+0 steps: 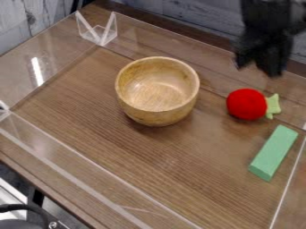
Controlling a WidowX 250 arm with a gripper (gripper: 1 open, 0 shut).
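Note:
My gripper point(239, 63) is a dark shape at the top right, above and behind a red round object point(246, 104); its fingertips are blurred and I cannot tell their state. The red object rests on the wooden table point(120, 170), beside a small pale green piece point(271, 106) partly behind it. A mint green block point(273, 152) lies at the lower right, and a wide wooden bowl point(157, 90) stands left of the red object.
A clear wire-like object point(89, 27) sits near the back left. The left and front of the table are otherwise clear.

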